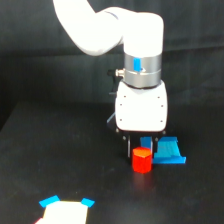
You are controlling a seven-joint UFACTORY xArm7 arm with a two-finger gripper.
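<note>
A red cube [142,160] is in the lower middle of the camera view, in front of a blue patch [168,151]. My white gripper [142,150] points down from above, with one finger close against each side of the cube. The fingers stand a little farther apart than the cube is wide, and the gripper looks not yet shut on it. The cube's underside touches the dark table.
At the bottom left, a white object [65,212] is cut off by the frame edge, with blue pieces at its corners and a small red mark beside it. The dark table is otherwise bare on the left and right.
</note>
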